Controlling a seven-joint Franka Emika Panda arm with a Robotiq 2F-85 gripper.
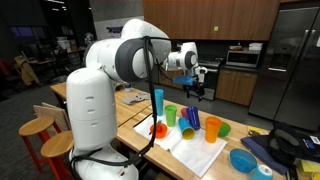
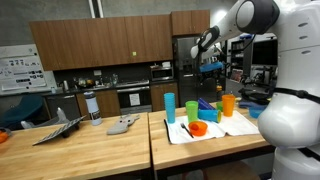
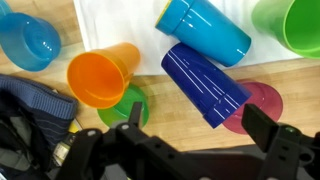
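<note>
My gripper is open, its dark fingers far apart at the bottom of the wrist view. Beyond them lies a dark blue cup on its side, partly over a pink round piece. A light blue cup lies tipped on the white sheet beside it. An orange cup stands to the left, with a green bowl close by. At the upper right is a green cup. In exterior view 1 the dark blue object stands out among the cups.
A tall blue cup and a red-orange bowl are on the table's left part. Blue bowls and dark cloth crowd the right end. The white sheet has bare room at the front.
</note>
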